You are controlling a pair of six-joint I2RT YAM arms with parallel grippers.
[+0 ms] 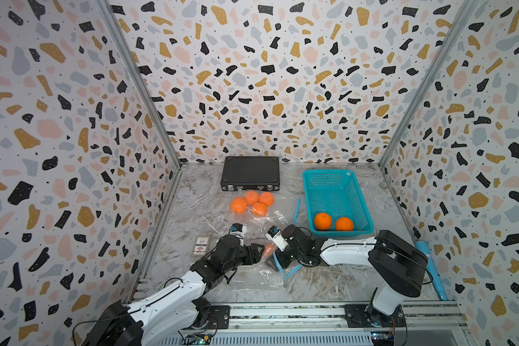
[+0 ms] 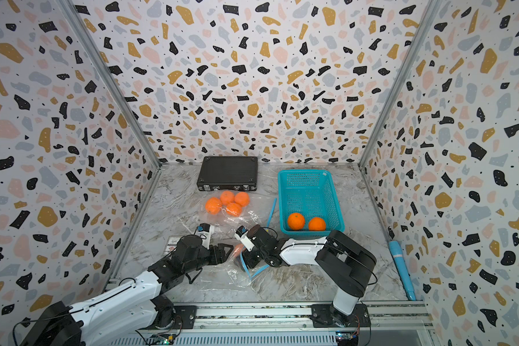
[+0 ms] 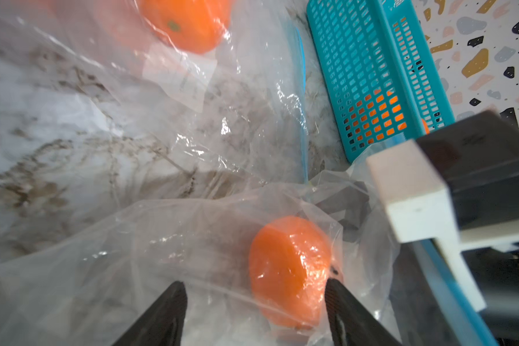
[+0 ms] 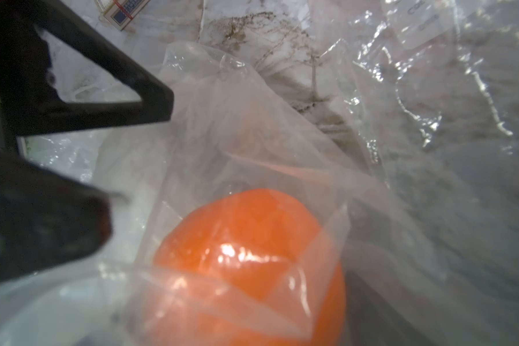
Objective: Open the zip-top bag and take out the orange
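A clear zip top bag lies at the front of the table, its blue strip running by my right gripper. Inside the bag, one orange shows through creased plastic. My left gripper is open, with its two fingers apart on either side of the bag's plastic near the orange. The left gripper's dark fingers also show in the right wrist view, left of the orange. A dark part of the right gripper shows through the plastic beside the orange; its fingers are largely hidden.
A second clear bag with several oranges lies behind, before a black case. At the right stands a blue basket with two oranges. A small card lies at the left. The table's back left holds the black case.
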